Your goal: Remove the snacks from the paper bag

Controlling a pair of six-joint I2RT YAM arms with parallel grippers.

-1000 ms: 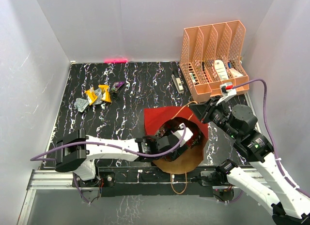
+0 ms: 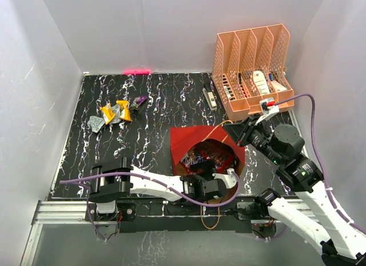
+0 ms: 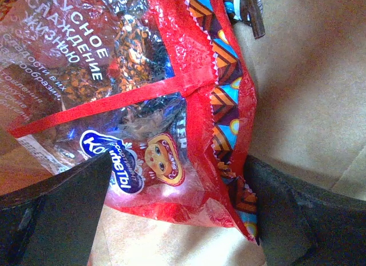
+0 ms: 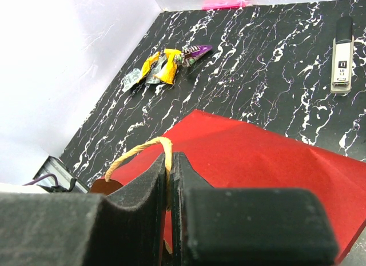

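The red-and-brown paper bag (image 2: 189, 138) lies open on the table, its red side up. Inside it is a clear and red candy packet (image 3: 197, 114) with a doll's face printed on it. My left gripper is in the bag, open, with part of the packet between its fingers; the red zigzag edge comes close to the right finger. Another dark wrapped sweet (image 3: 245, 10) rests further in. Up at the bag's mouth my right gripper is shut on the twisted paper handle (image 4: 150, 143).
Several small snacks (image 2: 124, 110) in yellow, silver and purple wrappers lie at the table's left. A pink rack (image 2: 233, 71) stands at the back right, with a black-and-white marker (image 2: 209, 97) beside it. The table's middle left is clear.
The left arm has shifted right and toward the bag's near side, and its gripper has turned within the bag. My right arm stays still on the handle.
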